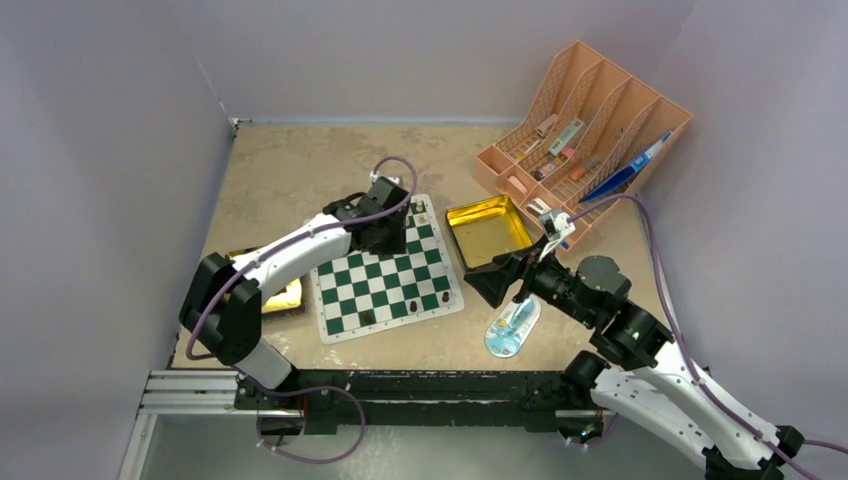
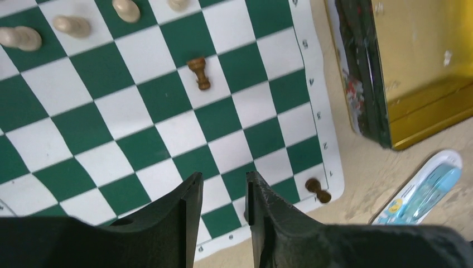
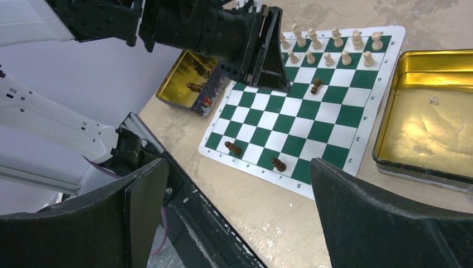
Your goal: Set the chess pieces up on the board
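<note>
The green-and-white chessboard (image 1: 352, 290) lies mid-table, with white pieces (image 3: 376, 40) standing in two rows at its far side. A brown piece (image 2: 199, 73) appears on its side near the middle of the board, apart from my left gripper. That gripper is open above the board, its fingers slightly parted and holding nothing. Along the near edge stand a brown corner piece (image 1: 445, 297), a second brown piece (image 1: 413, 307) and a third brown piece (image 3: 232, 148). My right gripper is wide open and empty, off the board's near right corner.
A gold tray (image 3: 167, 92) left of the board holds more brown pieces, partly hidden by the left arm. Another gold tray (image 1: 462, 218) on the right looks almost empty. A pink divided organiser (image 1: 590, 90) and a blister pack (image 1: 513, 327) also sit on the right.
</note>
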